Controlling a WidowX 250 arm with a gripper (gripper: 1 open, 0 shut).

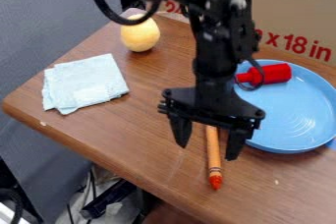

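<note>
My black gripper (207, 140) hangs over the table's middle, fingers pointing down and spread apart, straddling an orange carrot-like stick (214, 167) that lies lengthwise on the wood beneath it. Whether the fingers touch the stick I cannot tell. Right of the gripper is a blue plate (296, 115), with a red cylindrical object (269, 72) on its back part.
A folded pale cloth (82, 83) lies on the left of the wooden table (144, 140), and a yellow ball-like object (140, 36) sits at the back behind it. The table's front left edge drops to grey fabric and cables.
</note>
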